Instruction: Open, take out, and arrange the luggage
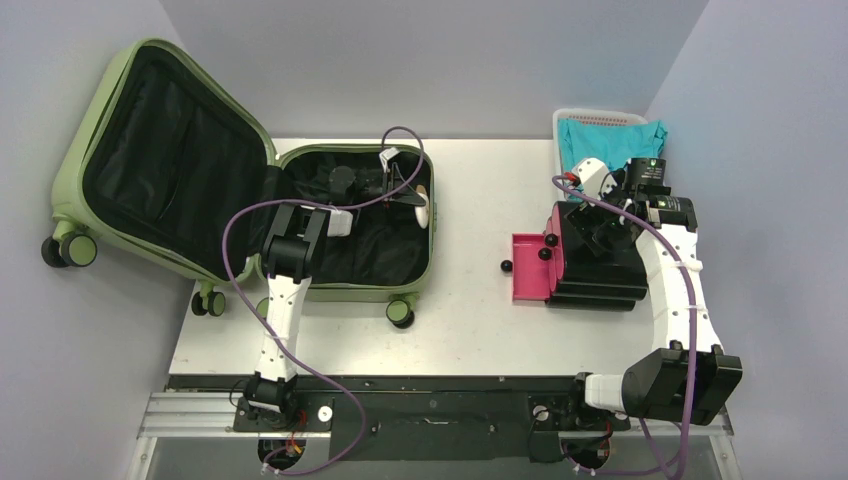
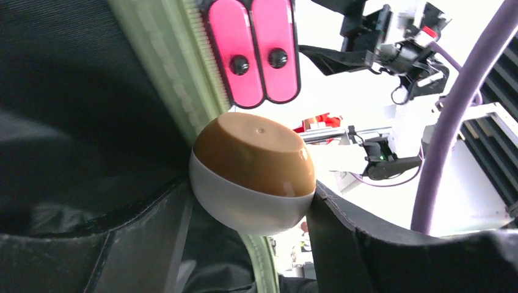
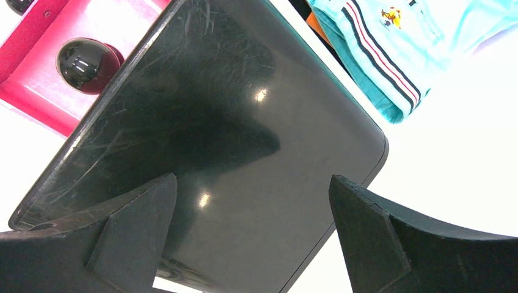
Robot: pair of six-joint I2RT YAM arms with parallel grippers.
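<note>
The open green suitcase [image 1: 427,250] lies at the left, its lid leaning back. Inside its base, near the right rim, my left gripper [image 1: 410,200] is around a white and tan rounded object [image 2: 250,165], which sits between its fingers; whether it is gripped firmly is unclear. My right gripper is part open above a black drawer box [image 3: 244,152], with nothing between its fingers.
A pink drawer [image 1: 529,265] sticks out from the box, with small black knobs. Behind stands a white basket [image 1: 600,114] with turquoise cloth [image 1: 590,140]. The middle of the table is clear.
</note>
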